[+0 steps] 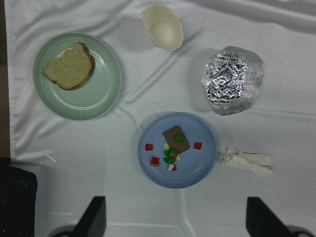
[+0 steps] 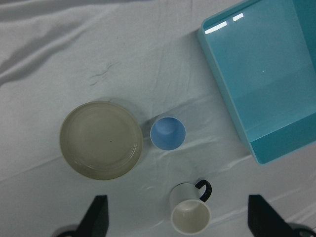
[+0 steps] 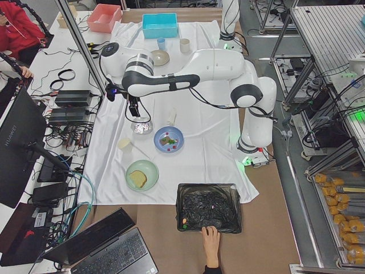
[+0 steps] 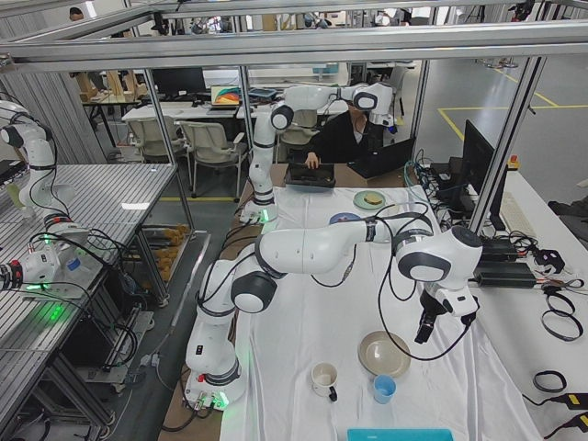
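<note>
My left gripper is open above a blue plate (image 1: 195, 163) with small red, green, cream and brown pieces, a green plate (image 1: 79, 103) with a bread slice (image 1: 69, 69), a cream cup (image 1: 163, 27), a foil-covered object (image 1: 232, 79) and crumpled paper (image 1: 247, 162). My right gripper is open above a white mug (image 2: 190, 212) with black handle, a beige plate (image 2: 101, 138), a blue cup (image 2: 168, 133) and a teal bin (image 2: 222, 79). Nothing shows between either gripper's fingers.
A black-lined tray (image 3: 208, 211) sits at the near end, a person's hand (image 3: 210, 237) on its edge, beside a laptop (image 3: 114, 257). Monitors and cables line the left side. The white cloth has free room between the item groups.
</note>
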